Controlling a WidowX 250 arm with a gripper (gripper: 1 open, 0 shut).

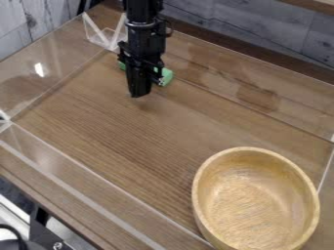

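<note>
The black robot arm reaches down from the top centre of the camera view to its gripper (137, 82), which is low over the wooden table at the upper left. A green object (162, 74) lies just behind and to the right of the gripper, partly hidden by it. Whether the fingers are open or shut, and whether anything is between them, is too small and dark to tell.
A large beige oval bowl (255, 198) sits at the front right. The middle and left of the wooden table (104, 156) are otherwise clear. A light grey wood-panelled wall borders the back, and cables show at the bottom left corner.
</note>
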